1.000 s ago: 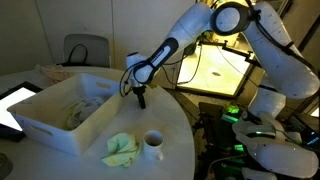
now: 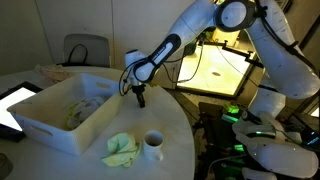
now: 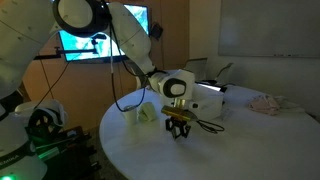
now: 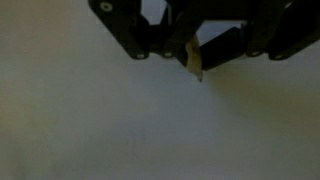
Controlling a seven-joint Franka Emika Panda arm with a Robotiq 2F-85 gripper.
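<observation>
In the wrist view my gripper is shut on a small tan, pointed thing (image 4: 195, 62), whose tip sticks out past the fingers. The image is dark, so I cannot tell what the thing is. Seen from outside, my gripper (image 2: 138, 97) points down low over the white table, just right of a large white box (image 2: 62, 132). The second exterior view has the gripper (image 3: 178, 130) close to the tabletop (image 3: 200, 155); whether it touches is unclear. The held thing is too small to make out there.
Some cloth-like items (image 2: 82, 110) lie inside the box. In front of the box are a pale green cloth (image 2: 122, 150) and a white mug (image 2: 153, 146). A pinkish cloth (image 3: 267, 105) lies toward the back. Cables loop near the gripper. Much of the tabletop is clear.
</observation>
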